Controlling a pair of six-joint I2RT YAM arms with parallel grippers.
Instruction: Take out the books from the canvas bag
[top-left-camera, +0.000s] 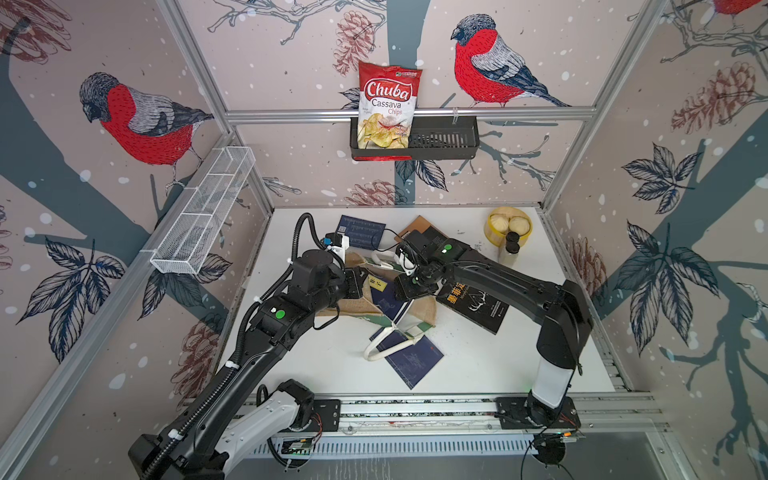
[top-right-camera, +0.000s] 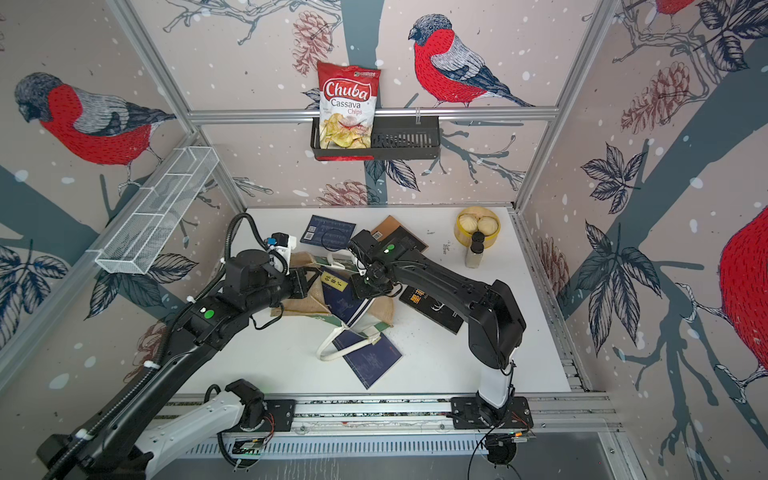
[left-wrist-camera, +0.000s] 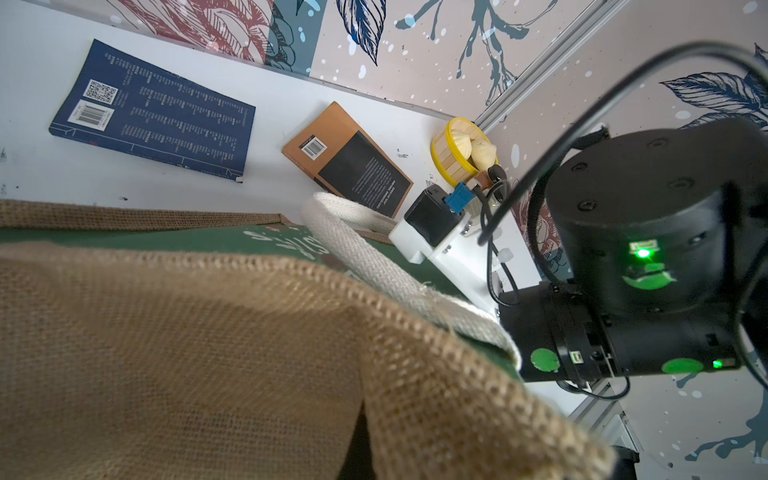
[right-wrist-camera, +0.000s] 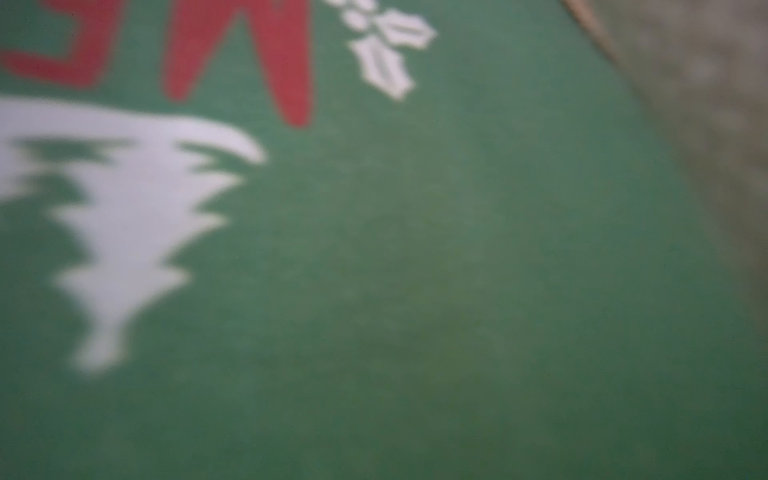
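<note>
The canvas bag (top-left-camera: 425, 313) lies on its side mid-table, burlap with a green lining and white handles. A navy book (top-left-camera: 384, 300) with a yellow label shows in its opening. My left gripper (top-left-camera: 356, 284) is at the bag's left part, shut; burlap fills the lower left wrist view and hides its fingertips. My right gripper (top-left-camera: 404, 284) is over the book at the bag's right; its fingers are hidden, and the right wrist view holds only blurred green fabric.
Around the bag lie a navy book (top-left-camera: 360, 232) behind, a brown book (left-wrist-camera: 320, 136), a black book (top-left-camera: 480, 312) and a navy book (top-left-camera: 416, 364) in front. A steamer (top-left-camera: 492, 236) and bottle (top-left-camera: 508, 252) stand back right. A chips bag stands in a black basket above.
</note>
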